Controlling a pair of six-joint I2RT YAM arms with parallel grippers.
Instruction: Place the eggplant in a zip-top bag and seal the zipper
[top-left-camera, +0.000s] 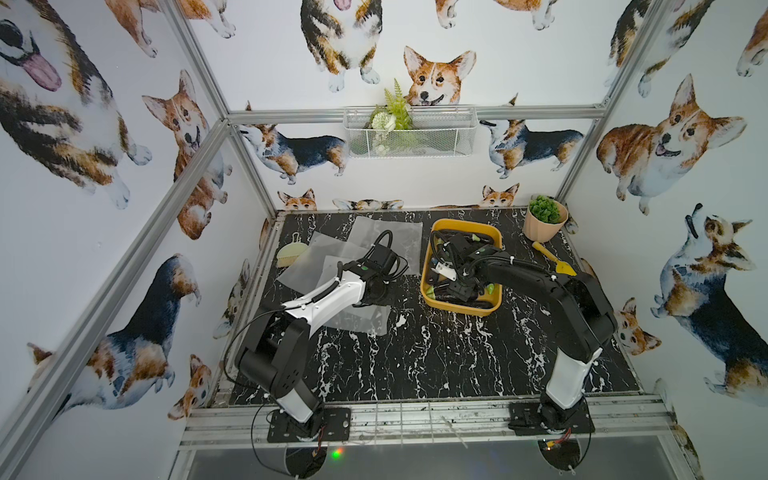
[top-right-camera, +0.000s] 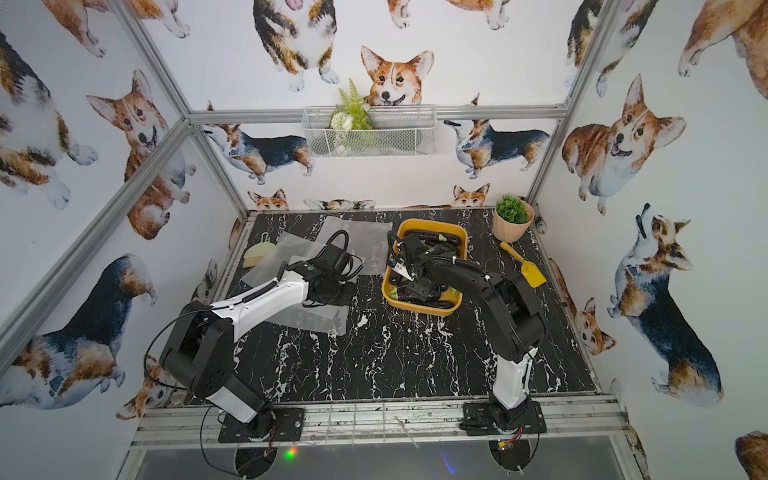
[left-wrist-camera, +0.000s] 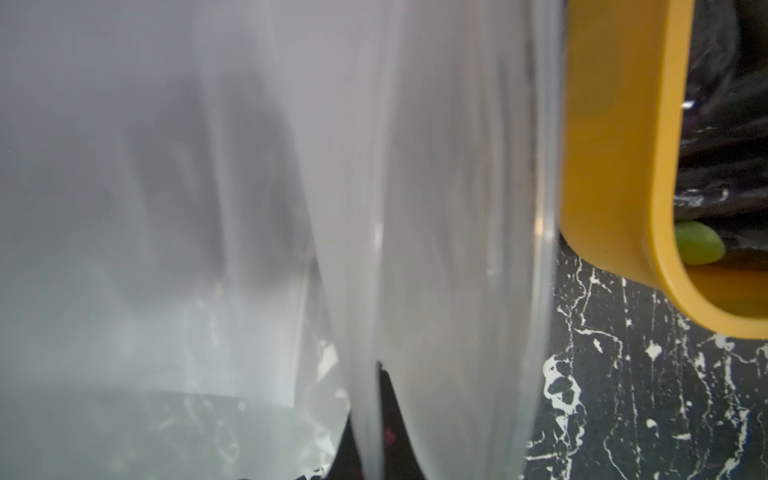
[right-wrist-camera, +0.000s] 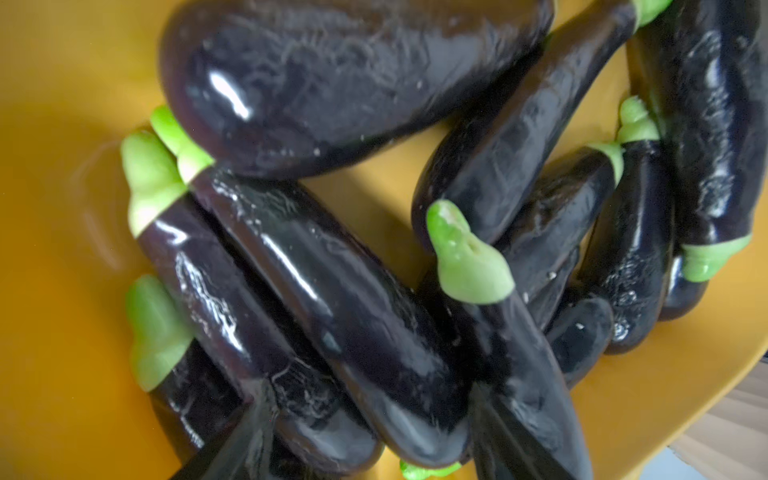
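Observation:
Translucent zip bags (top-left-camera: 380, 232) lie on the left of the black marbled table. My left gripper is shut at the zipper edge of a bag, whose film (left-wrist-camera: 456, 160) fills much of the left wrist view. A yellow tray (top-left-camera: 496, 300) holds several dark eggplants (right-wrist-camera: 312, 296) with green caps. My right gripper hangs inside the tray, open over the eggplants, one finger on each side near the lower ends of two of them.
A potted plant (top-left-camera: 545, 224) and a yellow scoop (top-right-camera: 530, 272) are at the back right. A pale brush-like item (top-right-camera: 257, 254) lies at the left. The front of the table is clear.

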